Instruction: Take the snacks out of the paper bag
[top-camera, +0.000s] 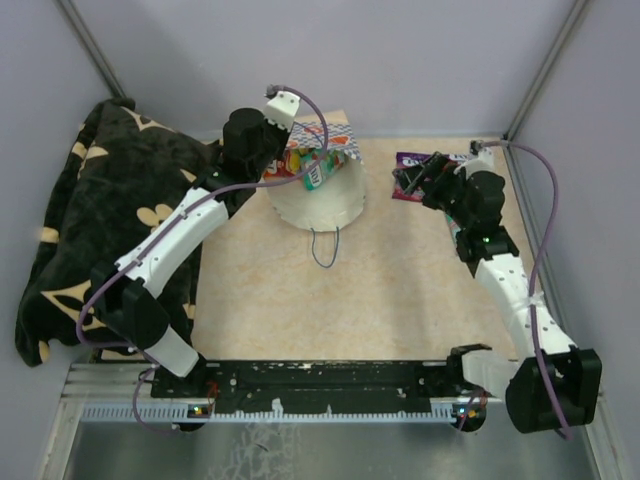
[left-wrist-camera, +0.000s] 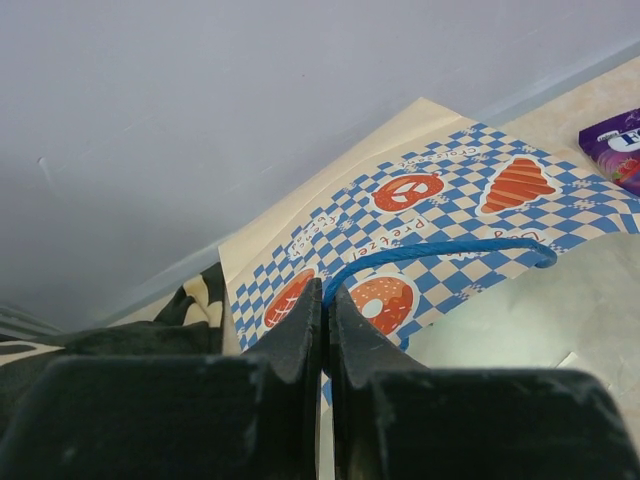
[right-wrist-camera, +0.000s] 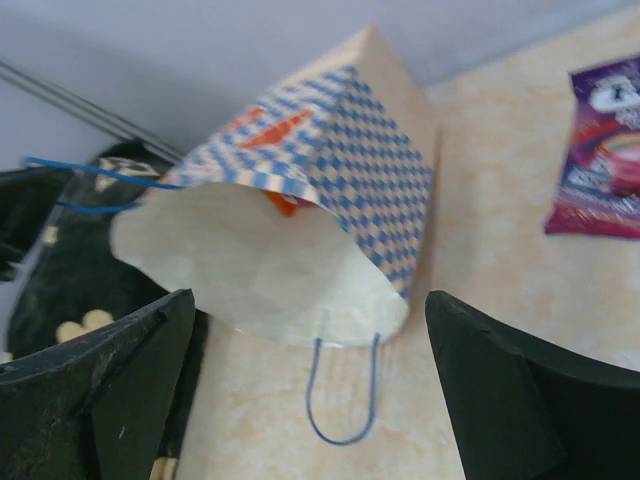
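Note:
The paper bag (top-camera: 318, 205), blue-checked on top and white inside, lies on its side with its mouth toward the front. Inside it show a green snack packet (top-camera: 318, 174) and a red-orange one (top-camera: 283, 166). My left gripper is shut on the bag's upper blue handle (left-wrist-camera: 440, 247), above the bag. To the right of the bag, my right gripper hangs open and empty, its fingers (right-wrist-camera: 510, 380) spread wide and facing the bag mouth. A purple snack packet (right-wrist-camera: 605, 150) lies on the table, partly behind the right gripper in the top view.
A second purple packet (top-camera: 458, 157) and a green packet (top-camera: 453, 224) on the right are mostly covered by my right arm. A dark patterned blanket (top-camera: 110, 225) fills the left side. The bag's lower blue handle (top-camera: 325, 255) lies on clear table in front of its mouth.

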